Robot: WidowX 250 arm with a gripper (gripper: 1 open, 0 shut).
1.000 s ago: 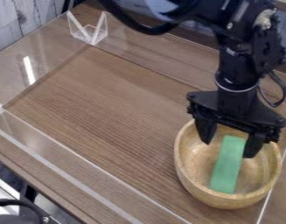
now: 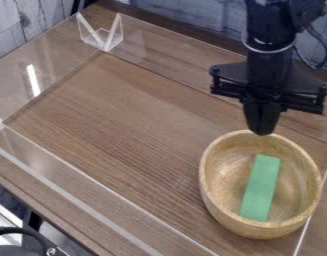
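Observation:
A green rectangular block [image 2: 259,187] lies lengthwise in a round beige bowl [image 2: 215,182] at the lower right. The black arm's gripper [image 2: 263,124] hangs above the far rim of the bowl, apart from the block; it looks shut, with nothing visible between its fingers.
A bare wooden table [image 2: 112,125] fills the middle and left, with clear room there. A small transparent open object [image 2: 103,35] stands at the back left. Walls or edges line the back, and a black cable lies at the bottom left.
The gripper has risen up and back from inside the bowl to above its far rim. The green block stays in the bowl and now shows uncovered.

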